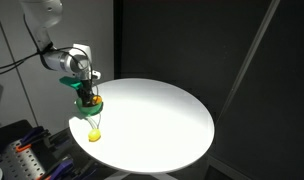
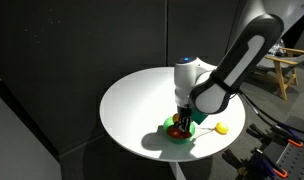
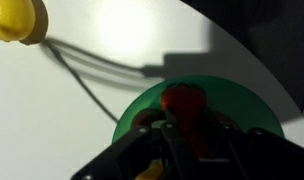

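Observation:
A green bowl (image 1: 89, 110) stands on the white table, close to the robot. In the wrist view its green rim (image 3: 254, 108) shows around my dark gripper, which is right over it. A red item (image 3: 183, 98) lies between or just beneath the fingers; the gripper's own body hides how they meet it. Exterior view 2 shows red (image 2: 179, 132) inside the bowl and an orange-yellow item (image 2: 177, 118) at its edge. Outside the bowl, a yellow lemon-like fruit (image 3: 10, 17) rests on the tabletop. The gripper is part open.
The round white table (image 1: 157, 120) is bare across its middle and far side. A wooden chair (image 2: 280, 68) stands beyond the table in exterior view 2. Thin shadows of the arm fall beside the bowl.

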